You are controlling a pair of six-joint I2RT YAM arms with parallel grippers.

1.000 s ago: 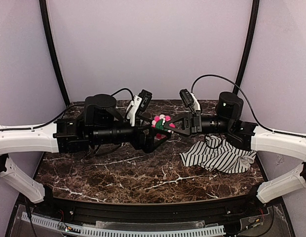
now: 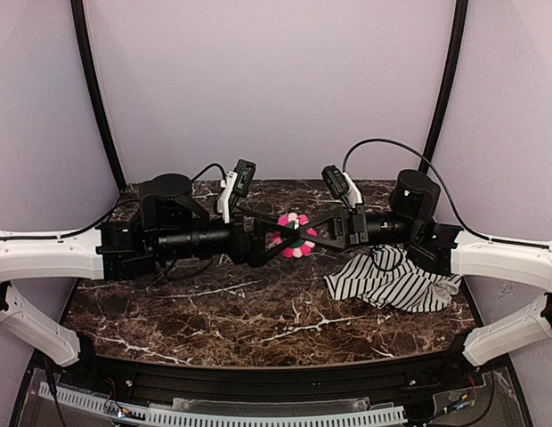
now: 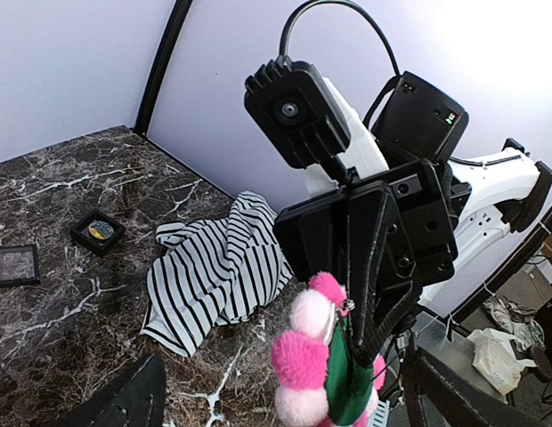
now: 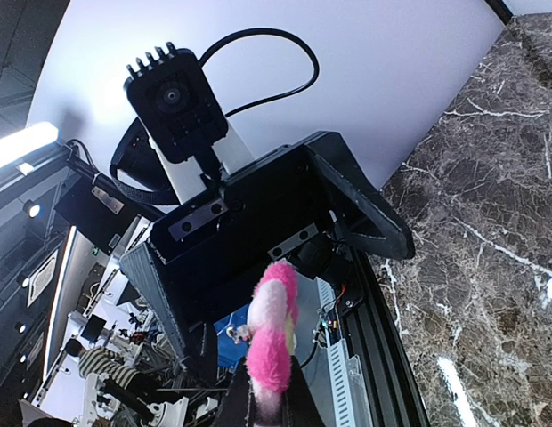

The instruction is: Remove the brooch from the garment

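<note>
A fluffy pink and white flower brooch with a green back hangs above the table, with my right gripper shut on it; in the right wrist view its pink edge (image 4: 269, 356) rises between the fingers. My left gripper (image 2: 263, 245) faces it from the left at the middle of the top view, open, its fingertips close to the brooch; whether they touch it I cannot tell. The striped black-and-white garment (image 2: 392, 285) lies crumpled on the table at the right, apart from the brooch.
The dark marble table (image 2: 214, 320) is clear in front. Small dark square cases (image 3: 97, 233) lie on it in the left wrist view. Walls enclose the back and sides, and both arms meet over the middle.
The left arm has shifted slightly to the left, away from the brooch, and its tilt has changed a little. The right arm and the garment have hardly moved.
</note>
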